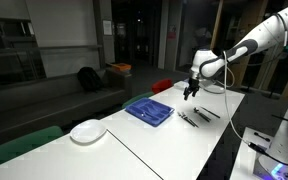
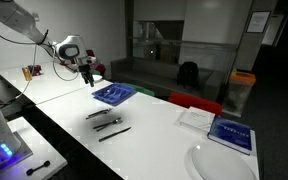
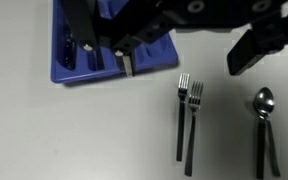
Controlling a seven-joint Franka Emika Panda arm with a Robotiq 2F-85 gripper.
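Observation:
My gripper [image 1: 192, 93] hangs open above the table, close to the blue tray [image 1: 151, 112], with nothing between its fingers. Seen from the wrist, the dark fingers [image 3: 264, 42] are spread wide. Two forks [image 3: 193, 105] lie side by side on the white table below the gap. Farther right are spoons [image 3: 262, 110], with another utensil partly cut off at the edge. The tray's corner [image 3: 66, 72] shows at upper left, with some dark and silvery items in it. In exterior view 2, the cutlery [image 2: 108, 124] lies in front of the tray, and a dark knife [image 2: 115, 135] lies nearest.
A round white plate [image 1: 87, 132] sits left of the tray. Exterior view 2 shows a white rectangular tray [image 2: 196, 118] and a dark blue box [image 2: 232, 134] at the right. The table between cutlery and plate is bare.

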